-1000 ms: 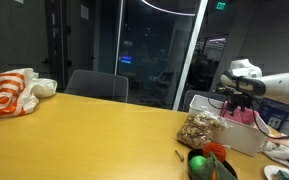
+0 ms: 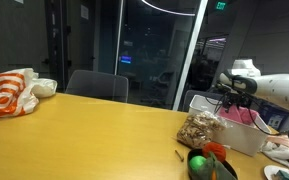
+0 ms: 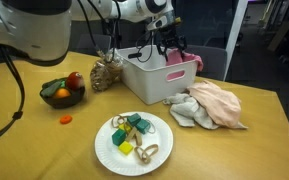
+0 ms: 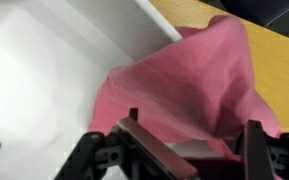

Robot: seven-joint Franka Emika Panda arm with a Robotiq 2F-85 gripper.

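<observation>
A pink cloth [image 4: 184, 85] fills the middle of the wrist view, draped over the rim of a white box [image 4: 44, 70]. My gripper is at the cloth, its fingers apart with pink fabric showing around and between them; whether they touch it is hard to make out. In exterior view 2 the gripper [image 3: 171, 48] hangs above the box [image 3: 154, 82], and the pink cloth [image 3: 181, 56] rises at the box's far side. Exterior view 1 shows the gripper [image 2: 236, 98] over the same box [image 2: 246, 138], on the table's right side.
A pale pink and grey cloth heap [image 3: 216, 103] lies beside the box. In front are a plate [image 3: 109, 158] of small toys and a dark bowl [image 3: 62, 97] of fruit. A clear bag [image 2: 200, 130] stands against the box; the table's left middle is clear.
</observation>
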